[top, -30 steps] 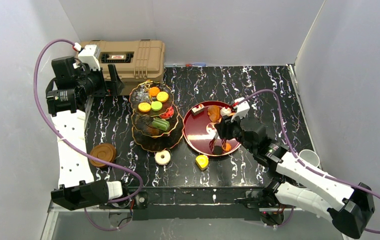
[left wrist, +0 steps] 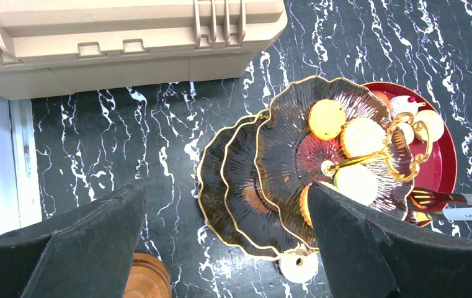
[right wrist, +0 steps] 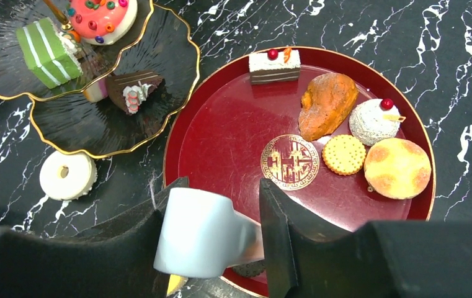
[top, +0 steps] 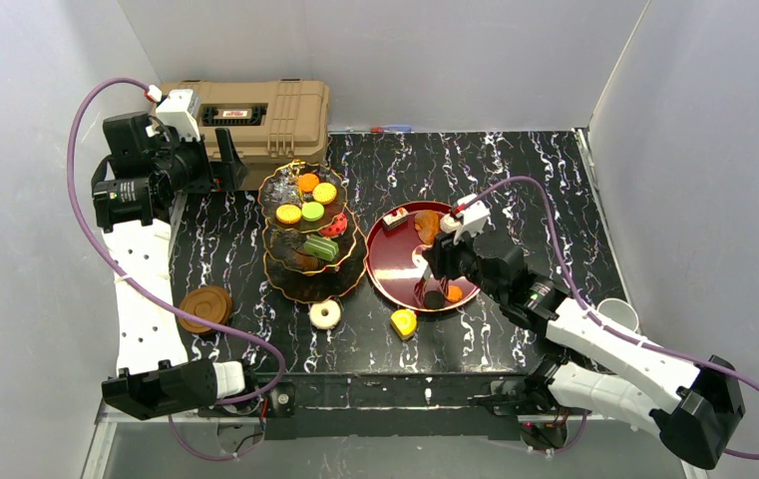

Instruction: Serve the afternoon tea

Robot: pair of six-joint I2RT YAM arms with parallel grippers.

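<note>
The red tray (right wrist: 214, 136) holds a chocolate-layered cake slice (right wrist: 275, 66), a brown croissant-like pastry (right wrist: 327, 105), a white cherry-topped ball (right wrist: 376, 121), a bun (right wrist: 397, 168) and a yellow biscuit (right wrist: 345, 154). Above the tray's front half hovers my right gripper (top: 436, 264), fingers apart, with the silver tongs (right wrist: 196, 233) between its fingers. Their pronged ends reach down over the tray. Left of it stands the gold-rimmed tiered stand (left wrist: 227, 214), carrying biscuits, a green cake (right wrist: 48, 53) and a chocolate wedge (right wrist: 134, 90). My left gripper (top: 227, 165) is open and empty, beside the case.
A white ring biscuit (top: 325, 315) and a yellow piece (top: 404, 323) lie on the marble table near the front. Brown coasters (top: 205, 305) sit at left, a tan case (top: 295, 110) at the back. A white cup (top: 618, 314) stands at right, partly behind the right arm.
My right gripper has shifted slightly left above the tray, the tongs moving with it. A dark round piece near the tray's front edge shows more. The left arm is still.
</note>
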